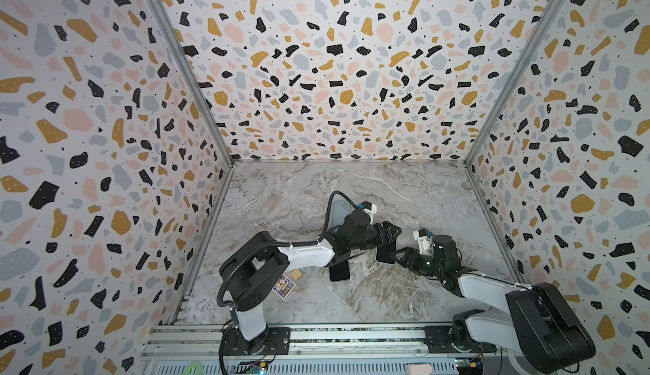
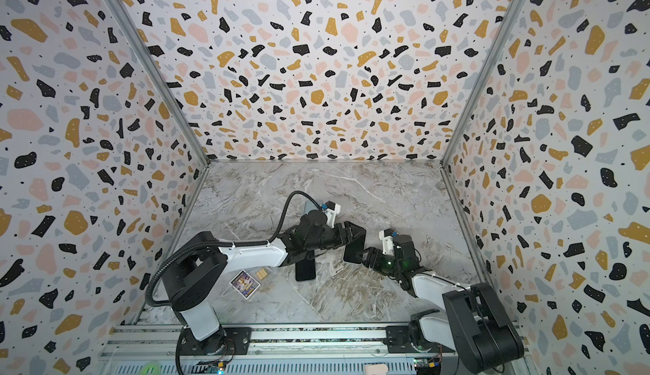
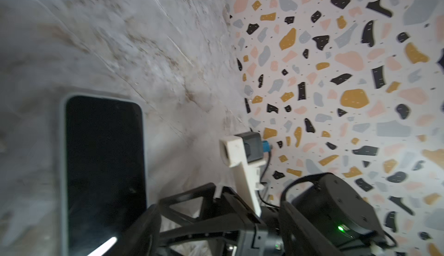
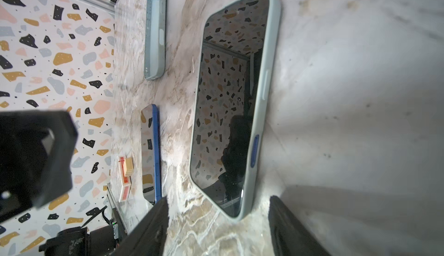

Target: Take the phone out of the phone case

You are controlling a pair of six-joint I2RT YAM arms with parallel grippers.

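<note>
A black-screened phone in a pale blue-grey case lies on the marble table, also seen in the left wrist view (image 3: 104,168). My left gripper (image 1: 387,230) is raised over its upper part, open, with nothing seen between its fingers. My right gripper is low at the phone's lower end, its two fingers apart in the right wrist view; whether they grip the case's edge is unclear.
An empty-looking pale blue case (image 4: 155,34) lies to the left, near a dark blue phone (image 4: 150,149). A card box (image 2: 245,283) and a small tan block (image 2: 262,273) lie front left. The back of the table is clear.
</note>
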